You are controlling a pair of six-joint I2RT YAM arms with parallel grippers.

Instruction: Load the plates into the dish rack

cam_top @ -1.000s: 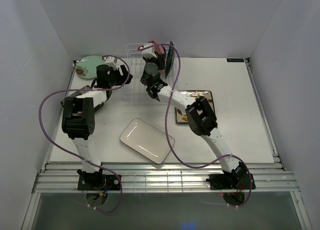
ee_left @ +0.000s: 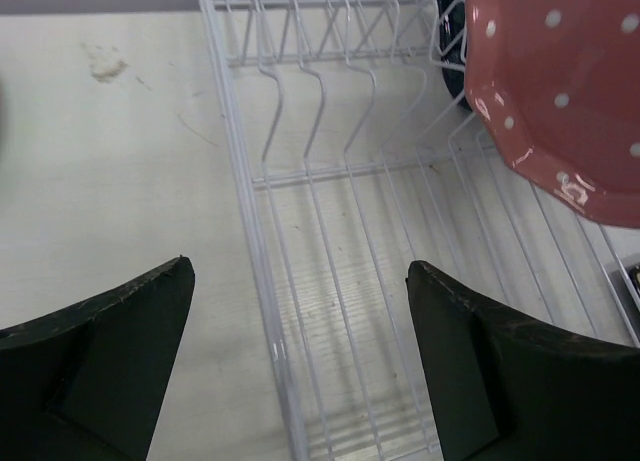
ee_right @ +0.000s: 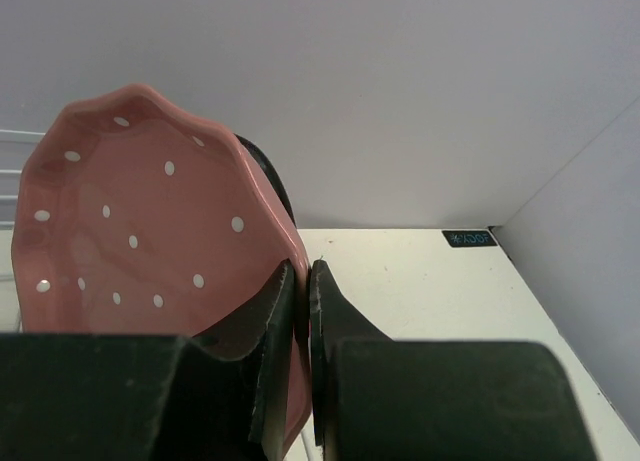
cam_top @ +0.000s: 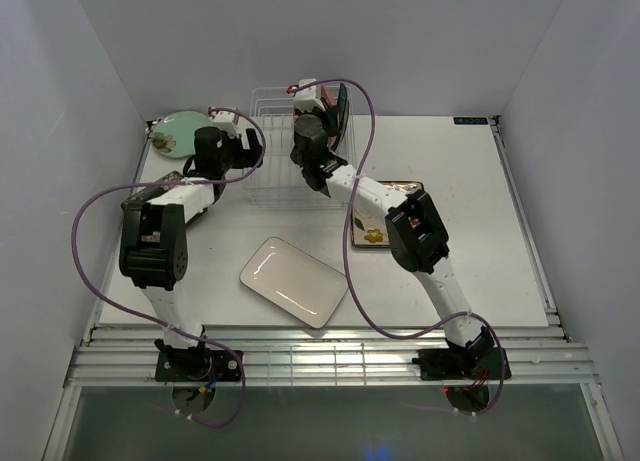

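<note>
A pink spotted plate is held upright at the right side of the wire dish rack [ee_left: 260, 281], my right gripper shut on its rim; it also shows in the left wrist view [ee_left: 550, 71]. A dark plate [cam_top: 342, 116] stands behind it. My left gripper is open at the rack's left edge, empty. A white rectangular plate [cam_top: 293, 281] lies at the front of the counter, and a green plate [cam_top: 180, 131] at the back left.
A patterned tray [cam_top: 375, 236] lies right of the rack, partly under the right arm. A dark flowered plate is mostly hidden under the left arm. The right side of the counter [cam_top: 470, 211] beyond the tray is clear.
My right gripper has shifted slightly right and toward the back with the pink plate. The left arm has moved only slightly.
</note>
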